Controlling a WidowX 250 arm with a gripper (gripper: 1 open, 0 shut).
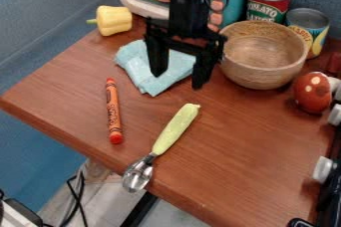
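Note:
The black gripper (pixel 177 67) hangs over a folded light blue cloth (pixel 140 64) on the wooden table (pixel 253 146). Its two fingers stand apart, the fingers open, tips low near the cloth's right part; whether they touch it I cannot tell. An orange crayon (pixel 114 112) lies left of centre, and a spoon with a pale yellow handle (pixel 173 129) lies toward the front.
A wooden bowl (pixel 266 62) sits right of the gripper. Two cans, tomato (pixel 266 5) and another (pixel 306 30), stand behind it. A red toy (pixel 312 94) is at right, a yellow pepper (pixel 111 20) back left. The front table is fairly clear.

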